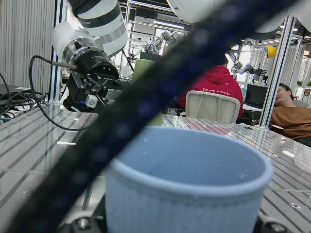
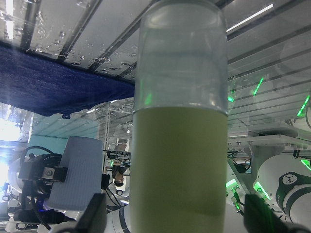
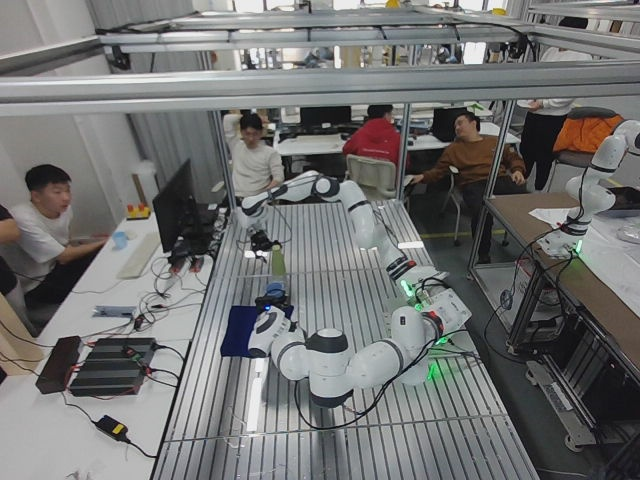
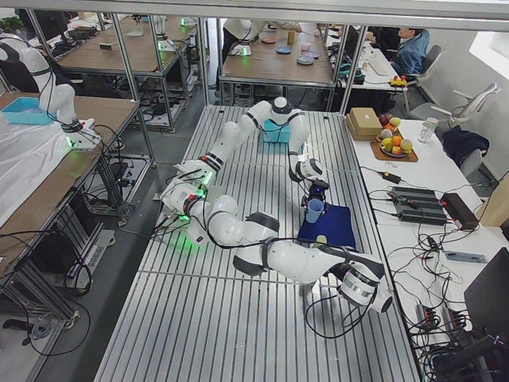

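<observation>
A light blue cup [image 1: 189,194] fills the lower middle of the left wrist view, close to my left gripper; its fingers are too hidden to read. In the camera right view the cup [image 4: 314,210] is held in my left gripper above the dark blue cloth [image 4: 338,227]. A part clear, part pale green bottle [image 2: 180,165] stands upright in the middle of the right wrist view, between the dark fingertips of my right gripper; whether they grip it is unclear. The bottle [image 3: 278,262] also shows in the camera left view. A dark blurred band crosses the left wrist view.
The slatted metal table [image 3: 330,450] is largely bare around the arms. A white side table [image 4: 421,302] with electronics, cables and a monitor borders it. A turquoise bin [image 4: 274,134] stands at one end. People sit beyond the frame.
</observation>
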